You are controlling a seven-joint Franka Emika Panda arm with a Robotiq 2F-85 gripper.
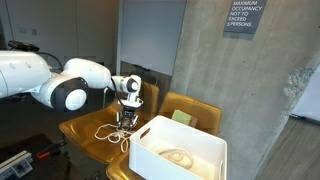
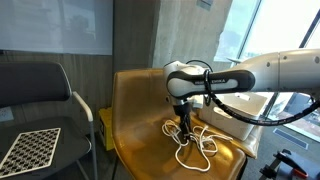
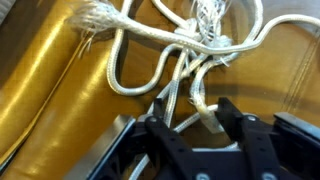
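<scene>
A white rope (image 2: 196,152) lies in loose loops on the brown leather seat (image 1: 88,126). Its frayed end (image 3: 95,15) and a knotted part (image 3: 207,35) show at the top of the wrist view. My gripper points down over the rope, its fingers part open. Strands of rope run down into the space between the dark fingertips. Whether the fingers touch the rope is hard to tell. In the second exterior view the gripper (image 2: 187,133) is low over the rope pile.
A white open box (image 1: 180,152) stands to the right of the rope, with a yellowish-green block (image 1: 179,157) behind it. Another brown chair (image 1: 192,110) is behind the box. A grey chair (image 2: 40,135) stands apart at the left in the second exterior view.
</scene>
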